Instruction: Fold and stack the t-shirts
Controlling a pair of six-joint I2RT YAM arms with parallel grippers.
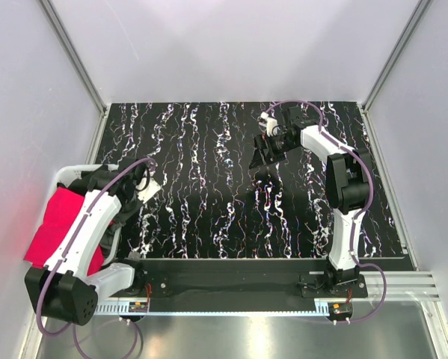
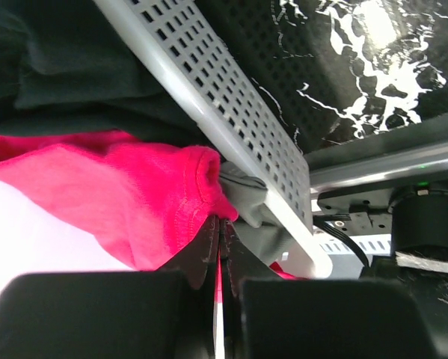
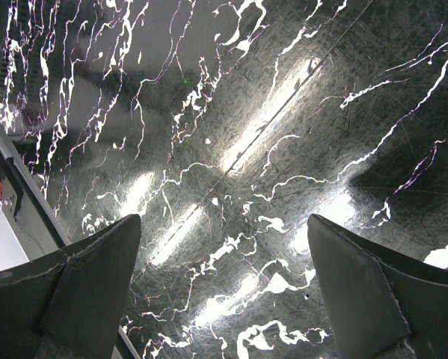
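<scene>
A white perforated basket point(image 2: 179, 75) at the left of the top view holds a red t-shirt point(image 1: 53, 228), a dark shirt point(image 2: 66, 67) and grey cloth point(image 2: 246, 194). In the left wrist view my left gripper is shut, its tips against the red fabric at the basket's inner side; whether any cloth is between them I cannot tell. My right gripper hangs open over bare table at the back right, with nothing between its fingers.
The black marbled table point(image 1: 209, 187) is clear across the middle and right. White walls enclose the sides and back, and a metal rail runs along the front edge.
</scene>
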